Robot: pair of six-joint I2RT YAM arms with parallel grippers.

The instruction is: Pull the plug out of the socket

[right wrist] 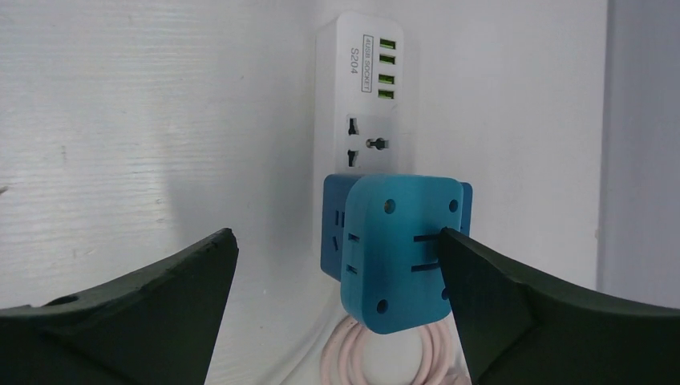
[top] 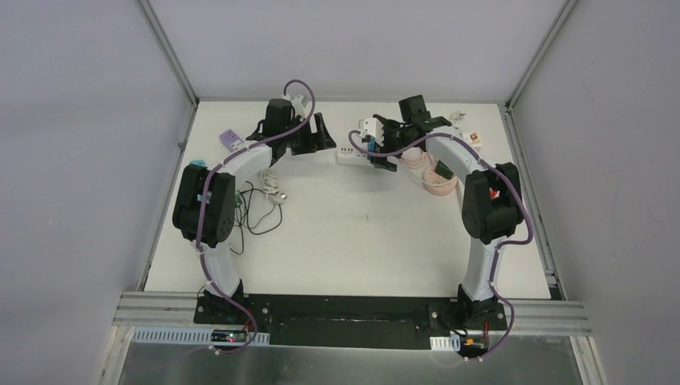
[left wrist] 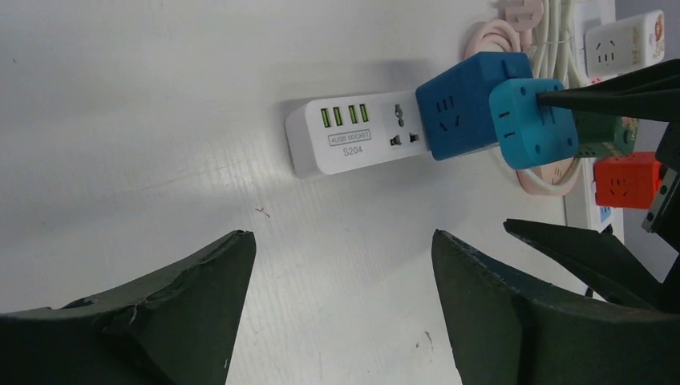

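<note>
A white power strip (left wrist: pixel 357 140) marked S204, with four USB ports, lies toward the table's back, about midway across. At its right end sit a dark blue socket block (left wrist: pixel 453 120) and a lighter teal block (right wrist: pixel 397 269), stacked on it. My right gripper stands open around the teal block, one finger touching or overlapping its side. My left gripper hovers left of and farther back than the strip, fingers apart with bare table between them.
Pink and white cables (top: pixel 439 180) and more strips and plugs, including a red one (left wrist: pixel 621 180), crowd the right. Tangled cables (top: pixel 269 212) lie at left. The front middle is clear.
</note>
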